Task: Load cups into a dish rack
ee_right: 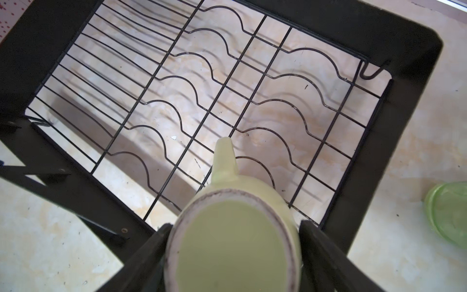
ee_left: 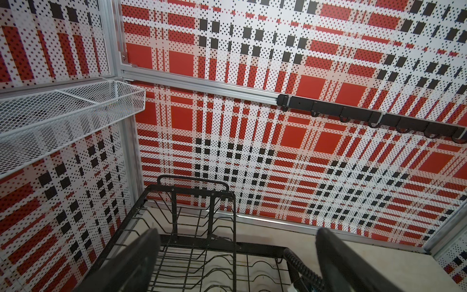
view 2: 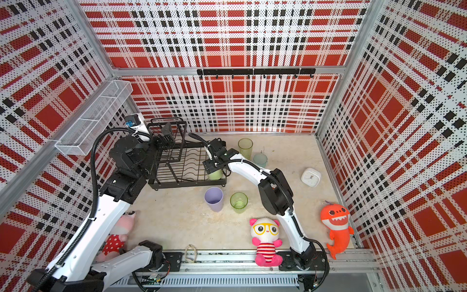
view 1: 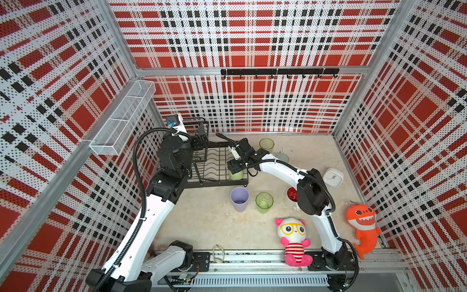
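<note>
The black wire dish rack [view 1: 214, 183] stands at the back left. A pale green mug [ee_right: 231, 228], bottom up with its handle pointing away, sits in its right part; my right gripper is around it, fingers on either side, whether gripping is unclear. My left gripper is raised over the rack's left side, open and empty. On the table stand a purple cup [view 1: 239, 198], a green glass [view 1: 264, 202], a red-lined mug [view 1: 291, 193] partly behind the right arm, and glasses [view 2: 245, 146] at the back right.
A white clock-like object [view 1: 333, 176] lies at right. A panda plush [view 1: 291, 238] and shark plush [view 1: 362, 223] lie at the front. A white mesh basket [view 1: 121, 119] hangs on the left wall. The front middle table is fairly clear.
</note>
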